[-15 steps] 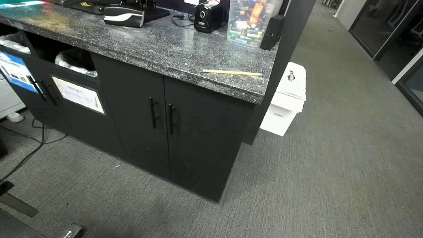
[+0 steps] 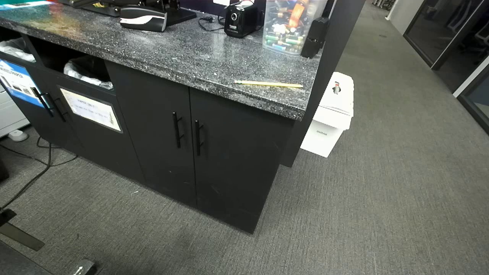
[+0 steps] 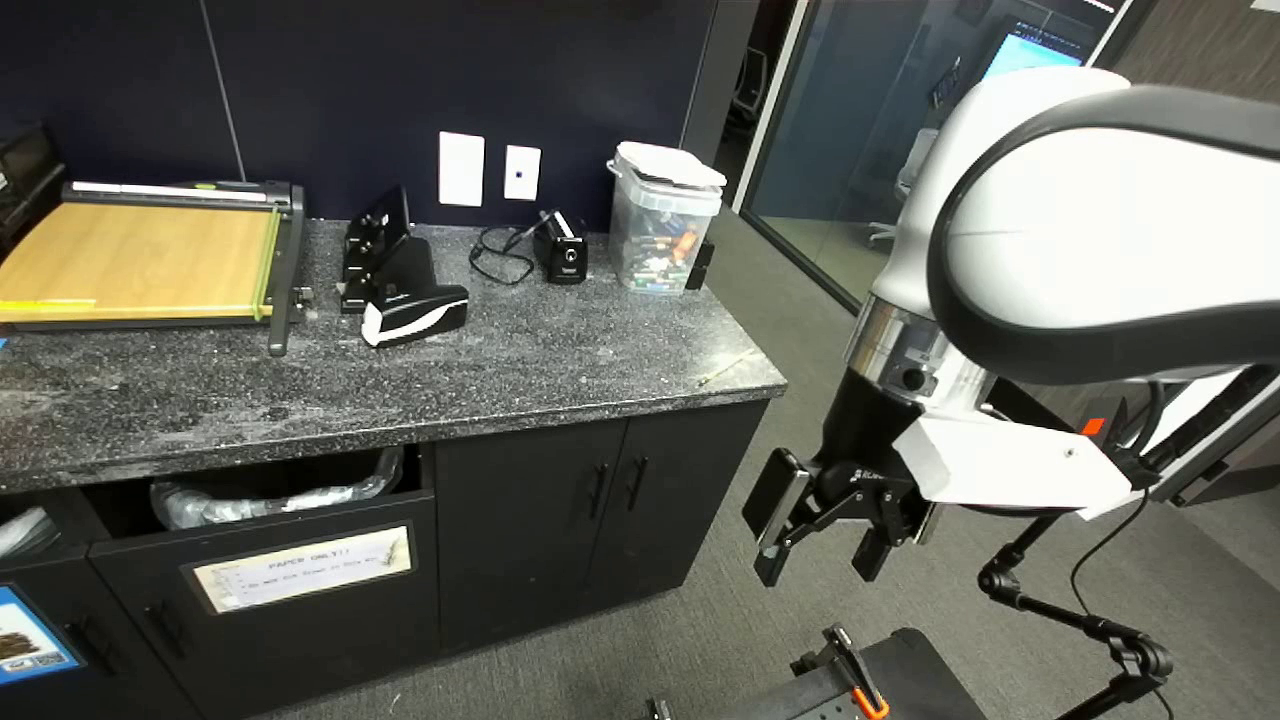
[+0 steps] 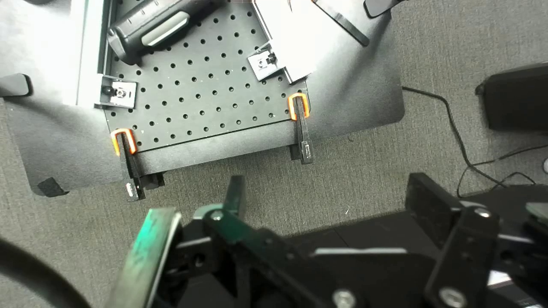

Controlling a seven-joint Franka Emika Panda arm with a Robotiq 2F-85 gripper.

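Observation:
In exterior view 2 my gripper [image 3: 818, 571] points down in the air over the carpet, off the right end of the counter, apart from everything. Its fingers stand wide open and empty; the wrist view shows the same gripper with carpet behind the gap. A yellow pencil [image 2: 269, 84] lies near the counter's right front corner; in exterior view 2 that pencil [image 3: 727, 366] is faint against the glare. Behind it on the dark speckled counter [image 3: 528, 372] stands a black pencil sharpener [image 3: 561, 248]. The wrist view does not show the pencil.
A clear tub of batteries [image 3: 657, 228], a black stapler [image 3: 414, 317] and a paper cutter [image 3: 144, 258] stand along the counter. My base table [image 4: 354, 102] carries clamps [image 4: 303, 128]. Beyond the counter's end is a white bin [image 2: 327, 114]. The counter's front right area is mostly clear.

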